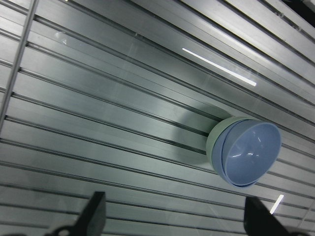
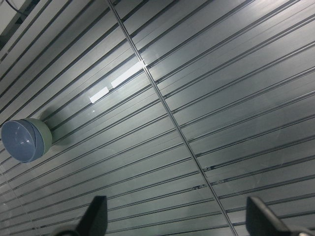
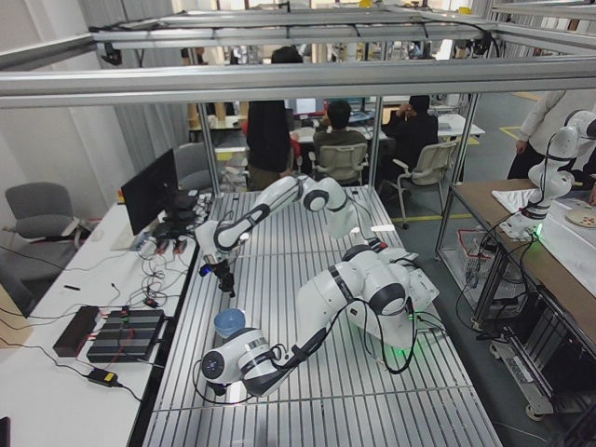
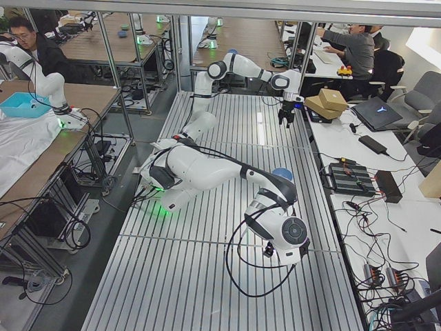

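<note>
Stacked bowls, blue ones inside a pale green one, sit on the slatted metal table, also seen in the right wrist view [image 2: 22,140]. My left gripper is open above the table, empty, the bowls ahead of it to the right in its view. My right gripper is also open and empty, with the bowls off to the upper left in its view. In the camera left view, the far arm's gripper [image 3: 223,279] hangs beyond the blue bowl [image 3: 230,319], apart from it; the near arm's wrist is just in front.
A white desk [image 3: 74,391] with a monitor, black boxes and cables runs along the table's side. Metal frame posts stand at the corners. Much of the slatted table around the bowls is bare.
</note>
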